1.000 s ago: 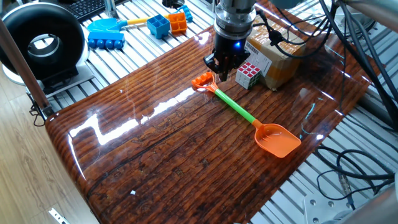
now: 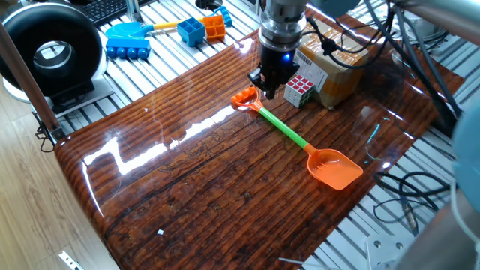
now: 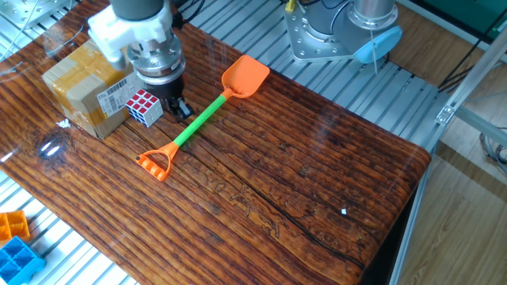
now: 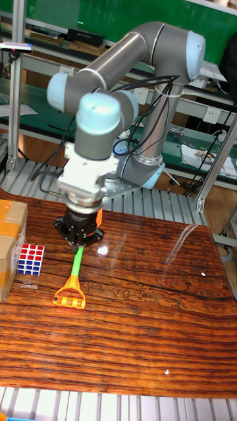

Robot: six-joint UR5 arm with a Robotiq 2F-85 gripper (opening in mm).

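A toy shovel with an orange scoop (image 2: pixel 334 169), green shaft (image 3: pixel 200 121) and orange handle (image 4: pixel 70 295) lies flat on the glossy wooden table. My gripper (image 2: pixel 270 88) hangs above the table near the shovel's handle end, beside a Rubik's cube (image 2: pixel 298 91). Its dark fingers look spread, and nothing shows between them. From the second exterior view, the gripper (image 3: pixel 181 110) appears between the cube (image 3: pixel 145 108) and the green shaft. In the third exterior view, the gripper (image 4: pixel 77 243) covers the shaft's upper part and most of the scoop.
A taped cardboard box (image 2: pixel 330 69) stands right behind the cube. Off the table, on the slatted surface, lie a blue toy shovel (image 2: pixel 129 31) and several blue and orange blocks (image 2: pixel 214 28). The table's wide left part in the first exterior view is clear.
The gripper has barely shifted. At the right edge, the arm's links and hanging cables have moved, and a light-blue joint cap has come into view. Shovel, cube and box stay put.
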